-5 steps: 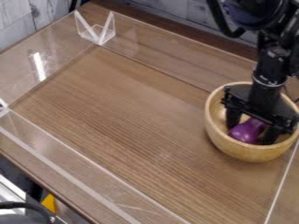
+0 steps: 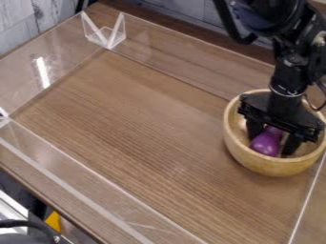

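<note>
A wooden bowl (image 2: pixel 262 164) sits at the right side of the table. Inside it lies a purple object (image 2: pixel 265 142), partly hidden by my black gripper (image 2: pixel 280 136), which reaches down into the bowl from the upper right. The dark fingers are around or just over the purple object; whether they touch it is hard to tell.
The wooden table (image 2: pixel 128 143) is mostly clear to the left of the bowl. A clear V-shaped holder (image 2: pixel 105 30) stands at the back left. Clear edging runs along the table's left side.
My gripper has shifted slightly within the bowl, and the purple object has turned a little.
</note>
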